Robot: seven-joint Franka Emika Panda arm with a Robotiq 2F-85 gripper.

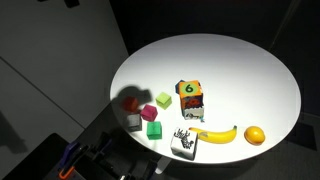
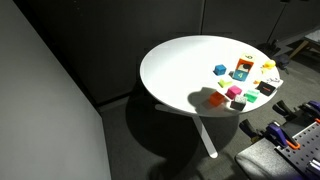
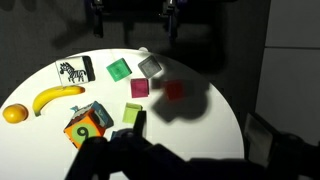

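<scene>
My gripper stands open above the table, its dark fingers wide apart with nothing held between them. On the white round table lie a red cube, a grey cube, a pink cube, a green cube and a lime cube. A blue cube sits by a stacked number block with orange faces. A zebra block, a yellow banana and an orange are farther along.
The far half of the table is bare in the first exterior view. The red and grey cubes lie close to the table's edge. Dark floor surrounds the table, and the robot's base hardware stands near it.
</scene>
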